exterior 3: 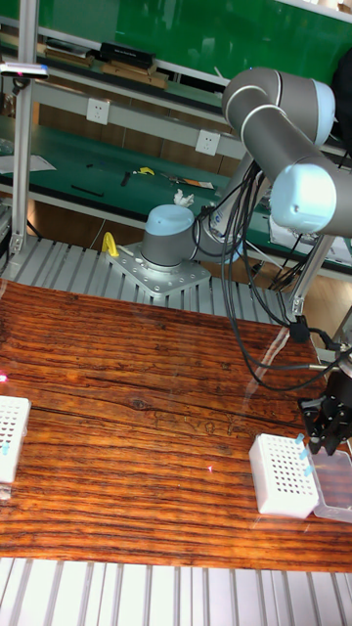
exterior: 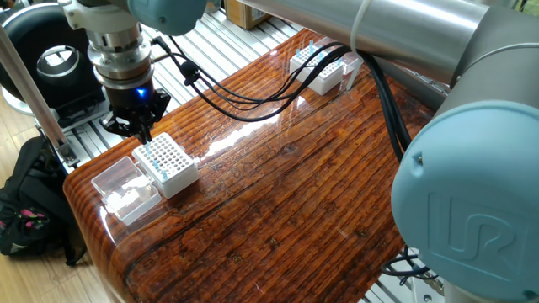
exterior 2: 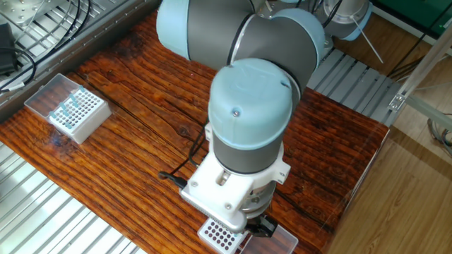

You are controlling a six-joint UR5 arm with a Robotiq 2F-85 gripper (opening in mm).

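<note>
A white tip rack [exterior: 178, 180] with a grid of round holes stands near the table's left end in exterior view 1. A few light-blue tips [exterior: 155, 164] sit in the row along its lid side. Its clear lid [exterior: 126, 195] lies opened out beside it. Pointing down, my black gripper [exterior: 146, 138] has its fingertips at the rack's far corner, close to the end of that row. In exterior view 3 the gripper [exterior 3: 330, 436] is just above the lid side of the same rack [exterior 3: 277, 482]. The fingertips are too small and dark to show whether they grip a tip.
A second white rack [exterior 2: 83, 121] with several blue tips and an open clear lid [exterior 2: 51, 96] stands at the table's other end. Between the racks the wooden table [exterior: 286, 194] is bare. Black cables [exterior: 244, 105] hang from the arm above the table.
</note>
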